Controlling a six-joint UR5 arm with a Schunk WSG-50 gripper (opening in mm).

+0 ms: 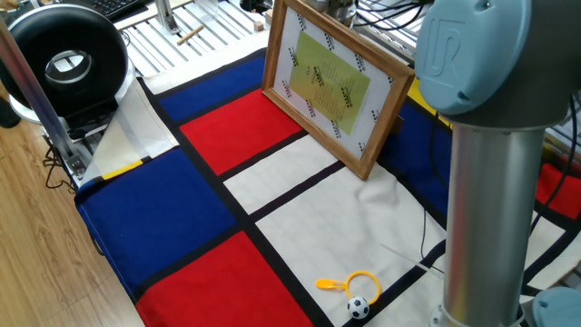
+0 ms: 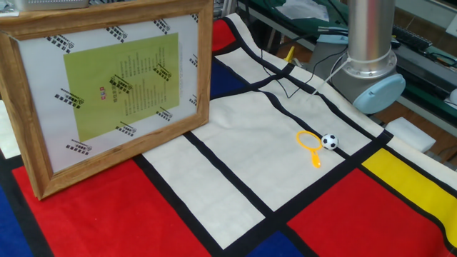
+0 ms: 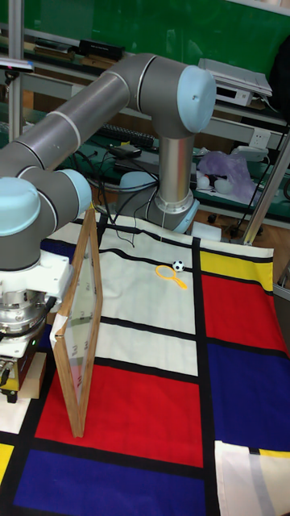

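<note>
A wooden picture frame [image 1: 338, 84] with a green-and-white printed sheet stands upright, slightly leaning, on the colour-block cloth. Seen nearly edge-on in exterior view 3, the frame [image 3: 79, 318] has my arm's wrist [image 3: 35, 288] behind it at the left. The body of my gripper [image 3: 17, 344] shows below that wrist, close to the frame's back. Its fingers are hidden or cut off, so I cannot see their opening or any contact. A yellow ring with a handle [image 2: 309, 140] lies flat on a white patch, with a small soccer ball [image 2: 329, 141] right beside its hoop.
A piece of wood [image 3: 32, 375] shows behind the frame near my gripper. My arm's base column [image 1: 490, 218] rises at the cloth's edge, with loose cables nearby. A round black device [image 1: 64, 64] stands at the far left. The cloth's red and blue patches before the frame are clear.
</note>
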